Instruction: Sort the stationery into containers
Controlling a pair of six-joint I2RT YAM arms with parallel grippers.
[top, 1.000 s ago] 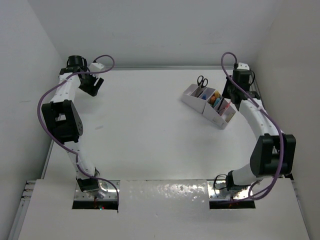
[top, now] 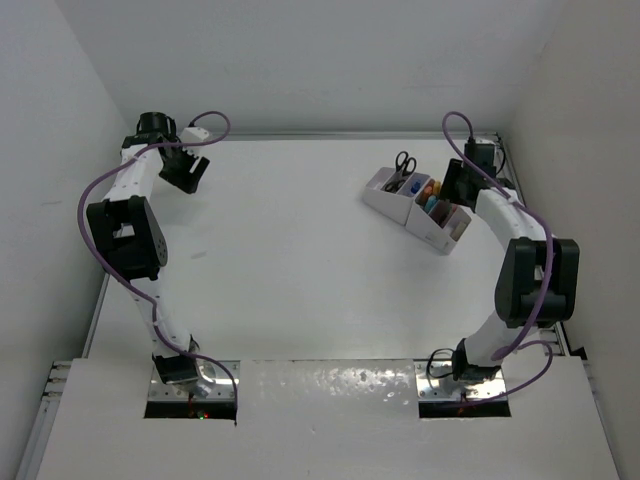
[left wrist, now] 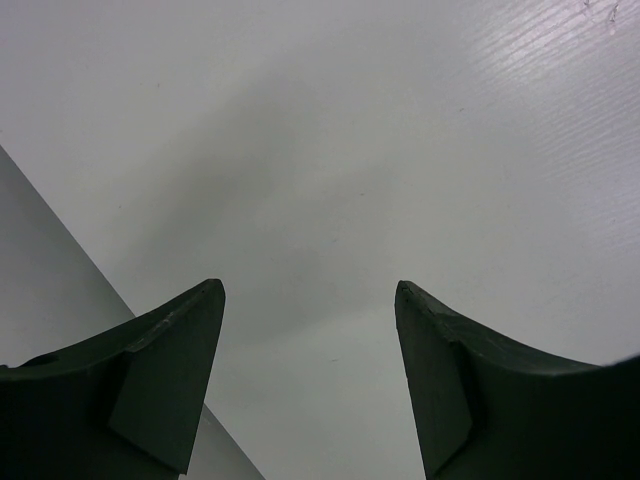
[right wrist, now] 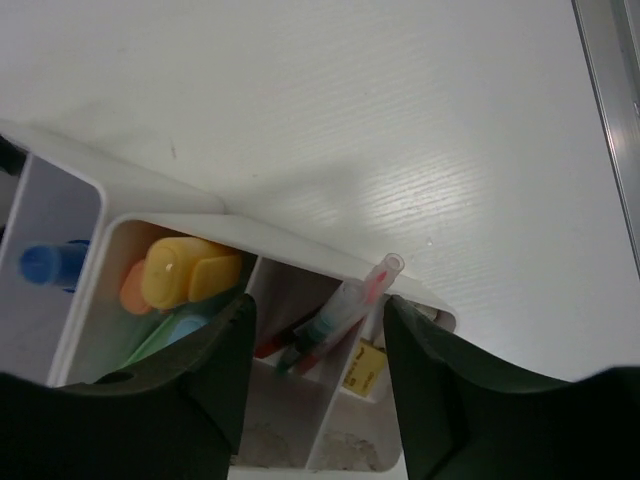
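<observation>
A white divided organizer (top: 429, 229) stands at the right of the table, with scissors (top: 405, 162) in its left section. In the right wrist view it holds a blue item (right wrist: 42, 264), yellow pieces (right wrist: 175, 272), a yellow block (right wrist: 365, 365) and translucent markers (right wrist: 352, 306), one rising over the rim. My right gripper is directly over these markers, fingers apart, part open; the markers show between them, and whether they are gripped does not show. My left gripper hangs open over bare table at the far left.
The middle and front of the table (top: 280, 260) are clear. Walls bound the table at left, right and back; a metal edge strip (right wrist: 607, 90) runs beside the organizer in the right wrist view.
The right arm has shifted slightly left and toward the organizer over the last second. The left arm is practically still.
</observation>
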